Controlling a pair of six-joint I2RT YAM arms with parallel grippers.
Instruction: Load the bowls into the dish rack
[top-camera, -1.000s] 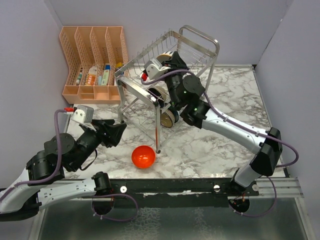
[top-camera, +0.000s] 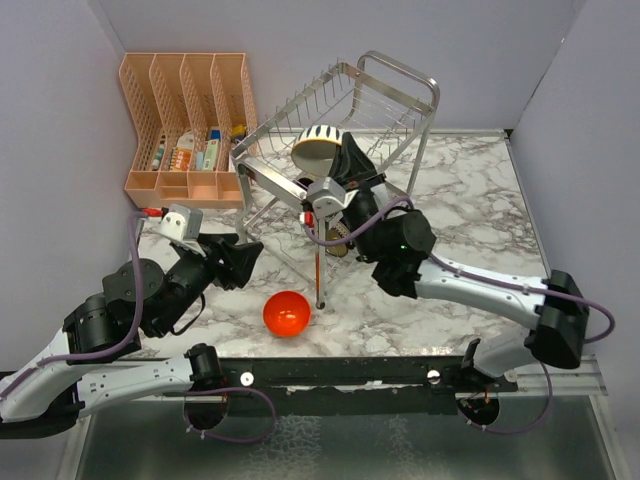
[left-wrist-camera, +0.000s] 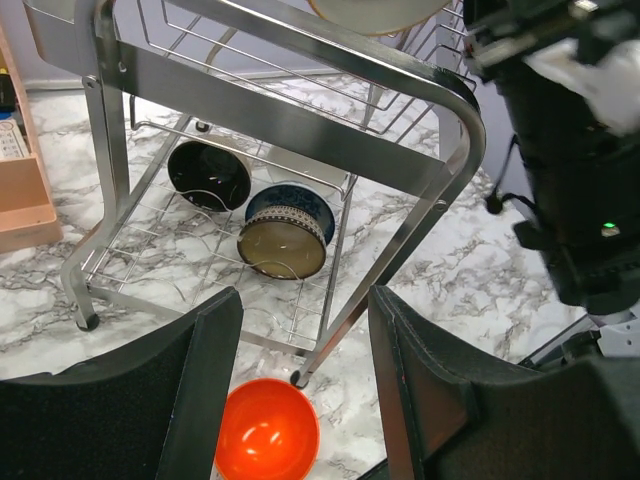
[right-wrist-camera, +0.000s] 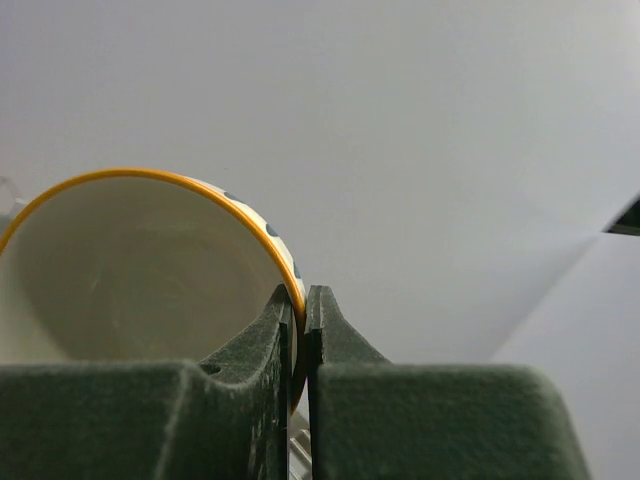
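Note:
A white bowl with dark stripes (top-camera: 312, 150) is held up above the rack's upper tier; in the right wrist view my right gripper is shut on its orange rim (right-wrist-camera: 150, 172). The metal dish rack (top-camera: 400, 100) also holds a black bowl (left-wrist-camera: 208, 174), a patterned brown bowl (left-wrist-camera: 280, 250) and a blue bowl (left-wrist-camera: 305, 200) on its lower tier. An orange bowl (top-camera: 287, 314) lies on the counter in front of the rack. My left gripper stands open above and behind that bowl, nothing between its fingers.
A tan compartment organizer (top-camera: 160, 80) with small items stands at the back left. Walls close in both sides. The marble counter (top-camera: 480, 200) is clear to the rack's right.
My right arm has shifted and turned, its wrist now lower in the top view, and the striped bowl's angle has changed. My left arm has moved slightly right.

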